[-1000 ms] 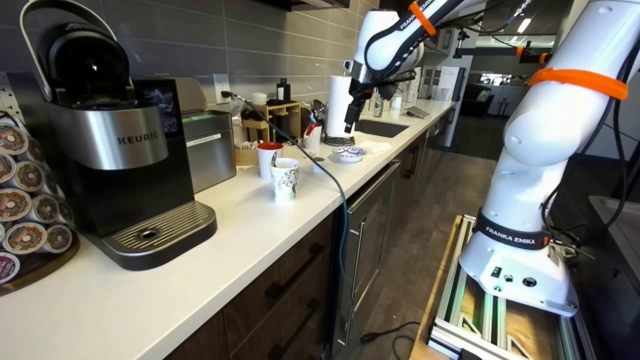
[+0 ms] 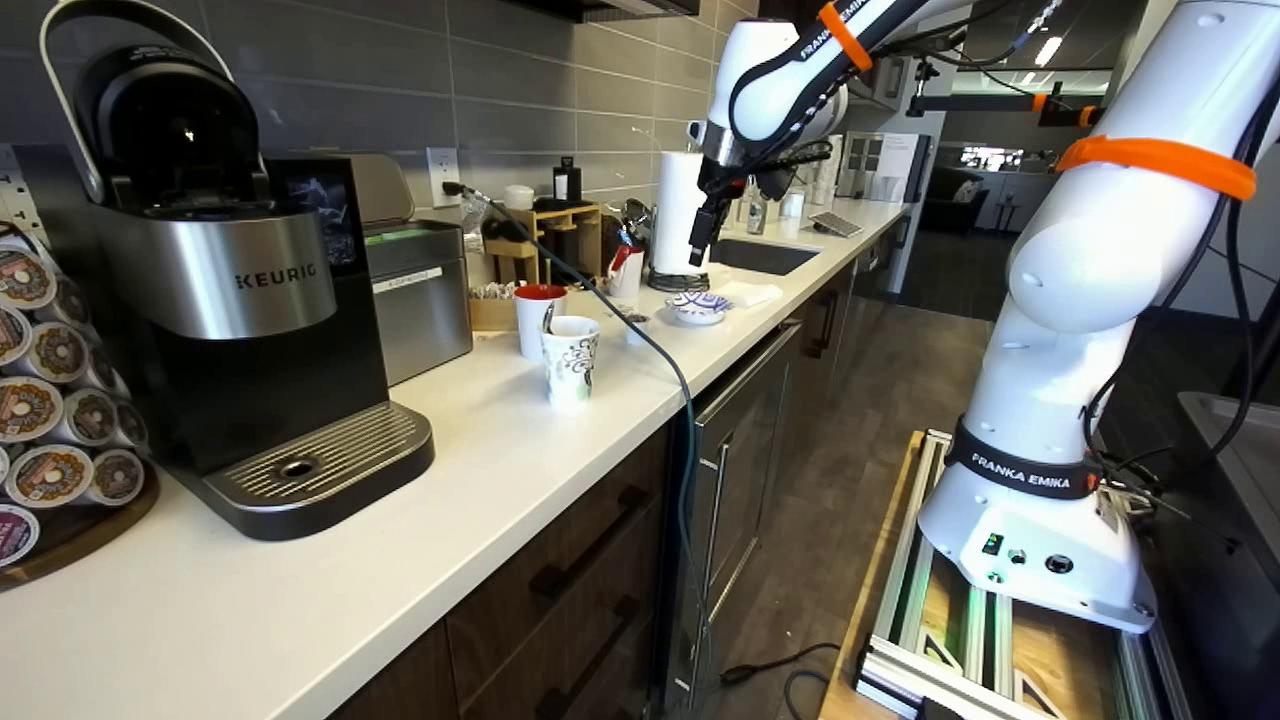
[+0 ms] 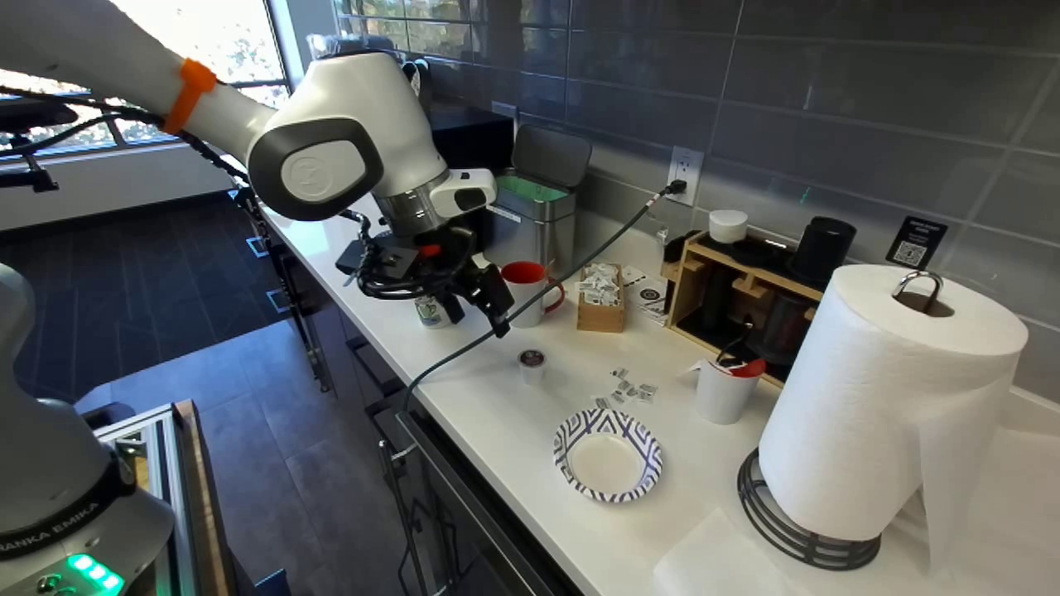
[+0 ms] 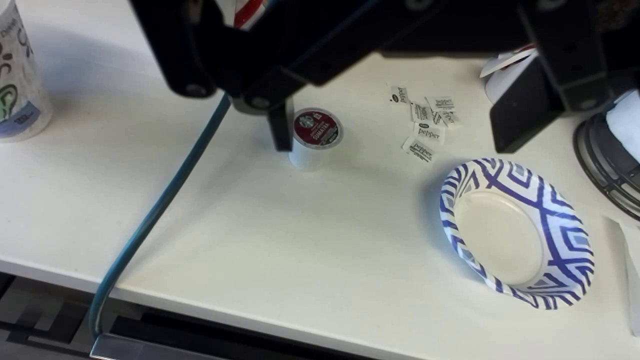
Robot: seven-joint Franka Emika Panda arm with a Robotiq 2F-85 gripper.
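My gripper is open above the counter, with its dark fingers wide apart and nothing held between them. Beyond the left finger (image 4: 280, 127) in the wrist view stands an upright coffee pod (image 4: 317, 128) with a dark red lid, partly covered by that fingertip. A paper bowl (image 4: 568, 246) with a blue and white pattern lies empty to the right. Several pepper packets (image 4: 429, 125) are scattered between pod and bowl. In the second exterior view the gripper (image 3: 477, 316) hangs over the counter near the red-and-white mug (image 3: 527, 294).
A dark cable (image 3: 596, 276) runs from the wall outlet across the counter and over its front edge. A patterned paper cup (image 2: 569, 360) stands beside the mug. The paper towel roll (image 3: 874, 397) rises right of the bowl. The Keurig machine (image 2: 222, 270) has its lid raised.
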